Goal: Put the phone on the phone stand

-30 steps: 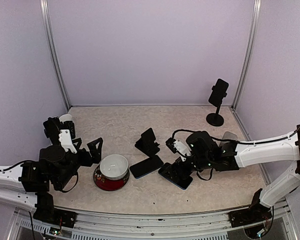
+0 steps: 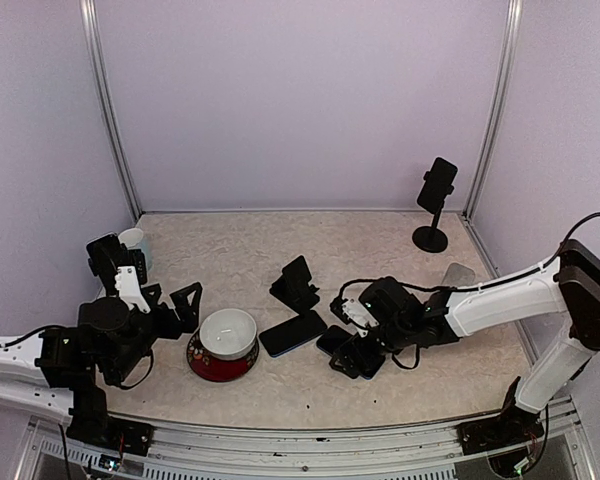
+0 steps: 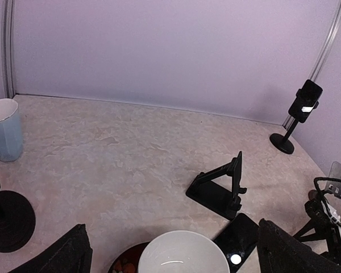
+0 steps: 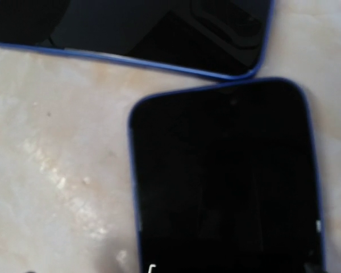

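Two dark phones with blue edges lie flat on the table: one (image 2: 293,333) right of the bowl, the other (image 4: 224,165) beside it, partly under my right gripper (image 2: 345,355), which is low over it and open. In the right wrist view their corners nearly touch. A low black phone stand (image 2: 295,285) stands behind the phones; a taller stand (image 2: 432,238) is at the back right. My left gripper (image 2: 171,305) hangs open at the left, empty.
A white bowl (image 2: 228,330) on a red plate (image 2: 215,370) is at front left. A mug (image 3: 5,131) and another black stand (image 3: 11,222) are at left. The back middle is clear.
My right gripper has moved toward the front and down over the right phone. The left arm has shifted slightly. The phones appear unmoved.
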